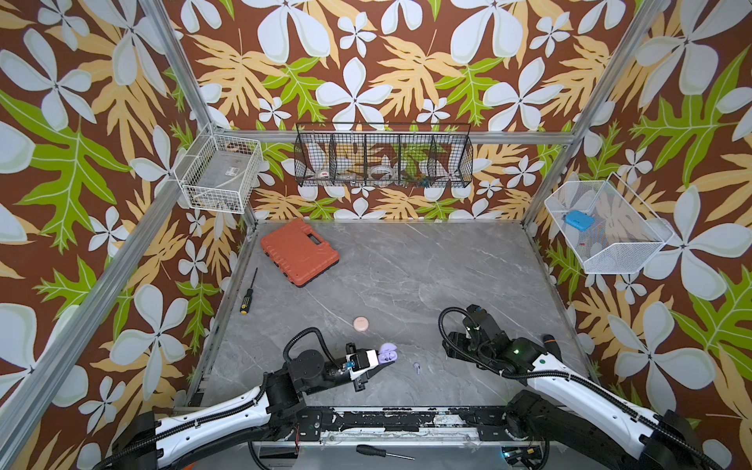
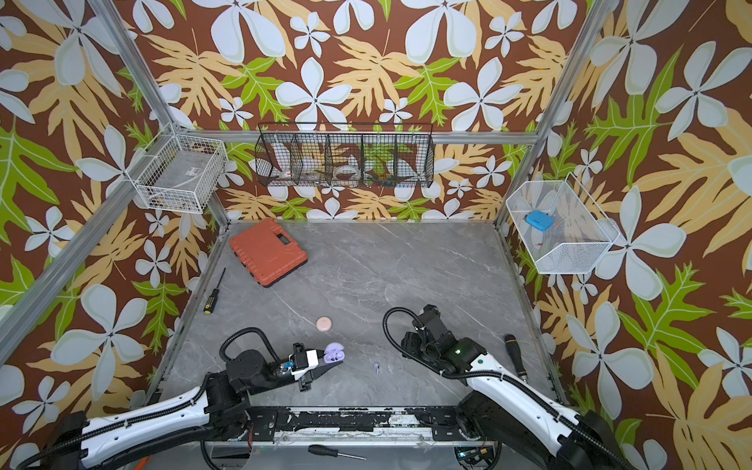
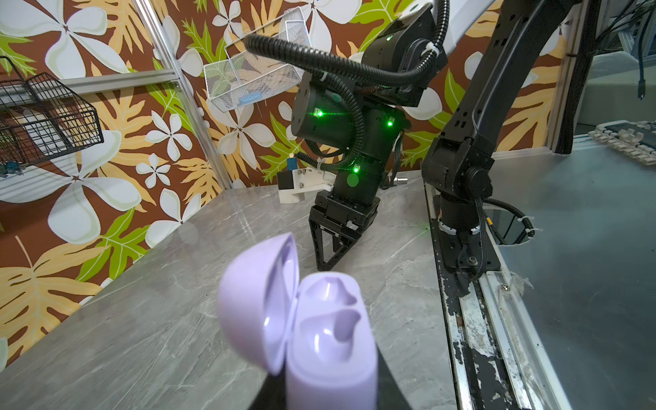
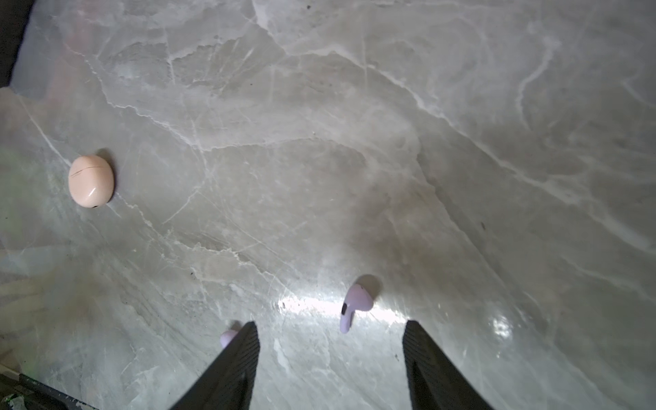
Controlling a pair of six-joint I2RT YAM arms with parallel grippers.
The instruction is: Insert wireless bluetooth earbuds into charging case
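My left gripper is shut on the lilac charging case (image 3: pixel 326 321), held above the table. Its domed lid (image 3: pixel 253 300) stands open to one side, and both earbud slots look empty. In the right wrist view, a lilac earbud (image 4: pixel 356 300) lies on the table, a little beyond the fingertips of my open right gripper. A second lilac earbud (image 4: pixel 227 337) lies farther left, partly hidden by the left-side finger (image 4: pixel 232 365). Nothing is between the right fingers. From the top left, one earbud (image 1: pixel 417 366) shows between the two arms.
A peach round case (image 1: pixel 360 323) lies shut on the table beyond the left gripper. An orange-red toolbox (image 1: pixel 299 250) is at the back left, a screwdriver (image 1: pixel 247 299) at the left edge. The table's back middle is clear.
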